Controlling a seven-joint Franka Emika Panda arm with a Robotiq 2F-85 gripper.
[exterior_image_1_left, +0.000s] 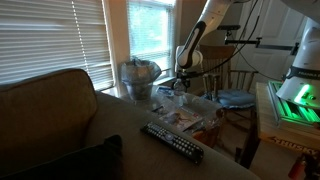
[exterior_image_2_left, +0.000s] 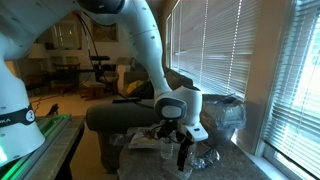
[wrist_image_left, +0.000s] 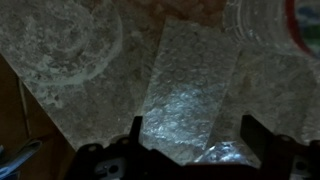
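My gripper stands open in the wrist view, its two dark fingertips wide apart and nothing held between them. Below it lies a pale, crinkled translucent sheet (wrist_image_left: 190, 85), flat on the mottled surface. A clear container with a red band (wrist_image_left: 300, 25) is partly in view at the upper right. From the second exterior view, the gripper (exterior_image_2_left: 180, 142) points down close over the tabletop, among clear plastic items. The first exterior view has the gripper (exterior_image_1_left: 183, 83) small, near the far end of the table; its fingertips are hard to make out there.
A long black remote (exterior_image_1_left: 172, 141) lies on the sofa's armrest. Behind it stands a large clear plastic container (exterior_image_1_left: 140, 76) by the window. A brown sofa (exterior_image_1_left: 45, 110) is at the left, and a wooden chair (exterior_image_1_left: 240, 80) stands beyond the table.
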